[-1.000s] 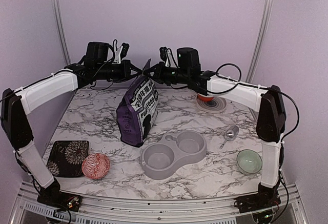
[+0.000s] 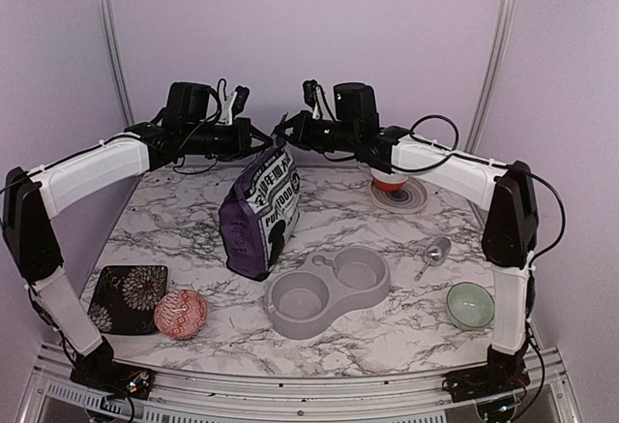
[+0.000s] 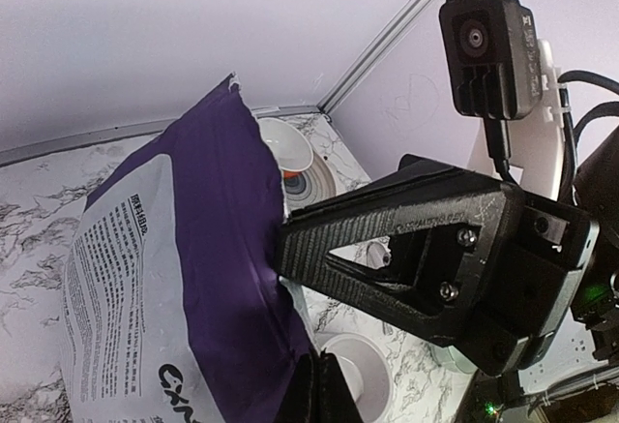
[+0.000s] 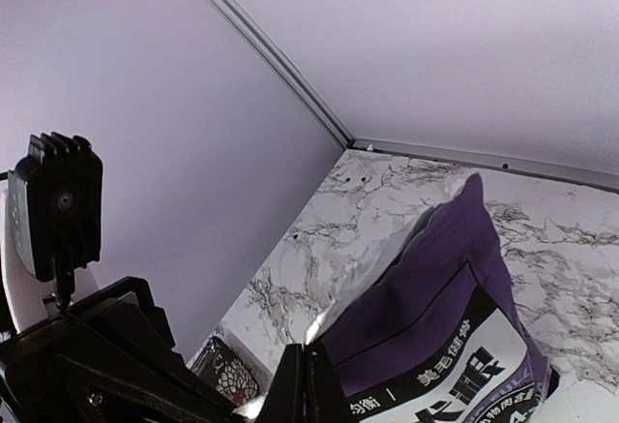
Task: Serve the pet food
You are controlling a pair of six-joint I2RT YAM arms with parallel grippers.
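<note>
The purple-and-white pet food bag [image 2: 259, 212] stands upright on the table, left of the middle. At its top edge my left gripper is shut, with the purple film creasing into its fingertips, so it pinches the bag's edge. My right gripper is shut beside the bag's top, its fingertips close to the pale edge, and nothing shows between them. The two grippers nearly meet in the top view. In front of the bag lies the grey double-bowl feeder [image 2: 329, 292], both hollows empty. A scoop [image 2: 435, 252] rests at the right.
A red patterned bowl [image 2: 181, 314] and a dark floral tray [image 2: 116, 299] lie front left. A green bowl [image 2: 470, 306] stands front right. Behind the right arm, an orange-and-white bowl [image 2: 389, 183] sits on a round mat [image 2: 414, 196]. Table between feeder and scoop is clear.
My right gripper has risen slightly, and my left has edged right and down. The bag's base stays put.
</note>
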